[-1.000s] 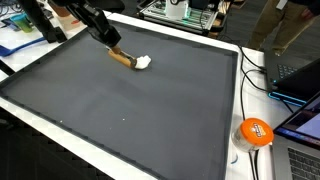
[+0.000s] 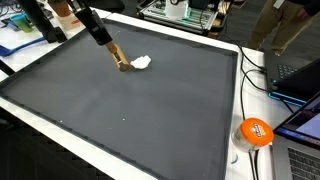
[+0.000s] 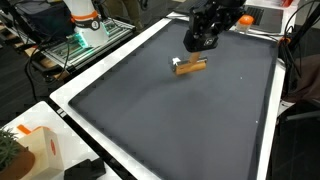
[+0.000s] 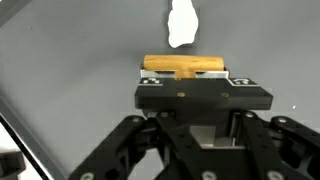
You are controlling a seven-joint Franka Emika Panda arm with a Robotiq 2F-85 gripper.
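Note:
A T-shaped wooden tool (image 3: 190,67), like a small mallet, has its handle held in my gripper, which is shut on it. Its crossbar lies level below the fingers in the wrist view, at or close to the table surface; whether it touches I cannot tell. In exterior view 1 the tool (image 2: 121,60) slants down from the gripper (image 2: 104,38). A small white piece (image 4: 182,22) lies flat on the table, just beyond the crossbar with a narrow gap in the wrist view. The gripper's body hides most of the handle.
The grey tabletop (image 2: 150,115) is mostly bare. An orange-topped white round object (image 2: 253,133) stands off its right side, near laptops (image 2: 292,80). Clutter (image 2: 20,35) fills the far left corner.
The wooden tool has swung to a steeper slant, its lower end shifting slightly left, away from the white piece. The gripper stays shut on it, and the white piece has not visibly moved.

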